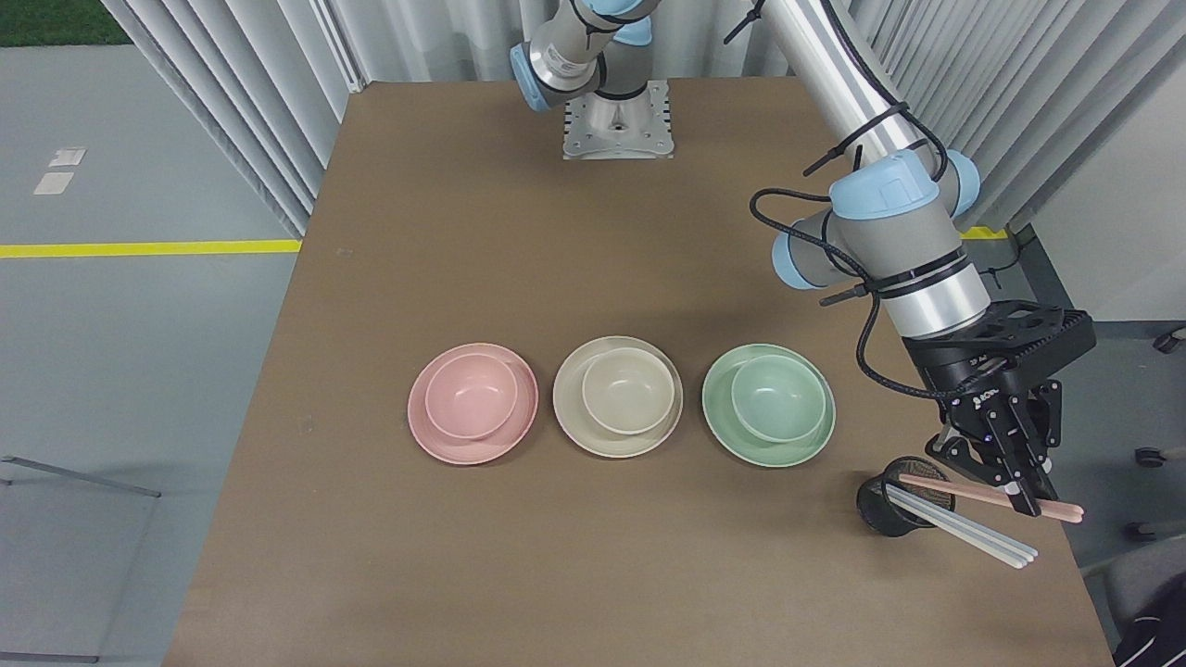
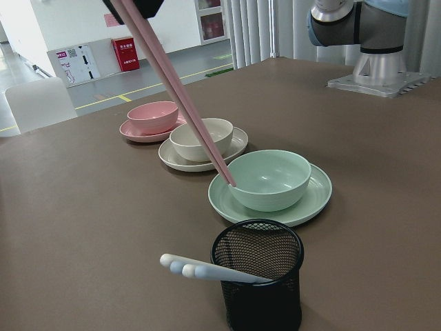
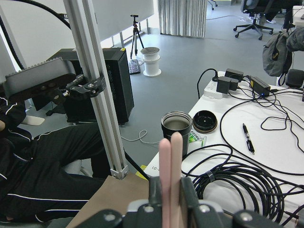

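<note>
My gripper [image 1: 1028, 500] is shut on a pair of pink chopsticks [image 2: 180, 100], held slanting above the black mesh cup [image 2: 258, 303] at the table's right; in the wrist view their rounded ends [image 3: 170, 161] rise from between the fingers. The cup holds several white-blue chopsticks [image 1: 962, 530]. Left of it, in a row, are a green bowl [image 1: 778, 396] on a green plate [image 1: 767, 450], a cream bowl [image 1: 628, 389] on a cream plate and a pink bowl [image 1: 472, 395] on a pink plate.
My own arm's base [image 1: 617, 133] stands at the table's back. The table [image 1: 500, 567] is clear in front of and behind the plates. Beyond the right edge, the wrist view shows a seated person, a metal post [image 3: 102, 114] and a white desk with cables.
</note>
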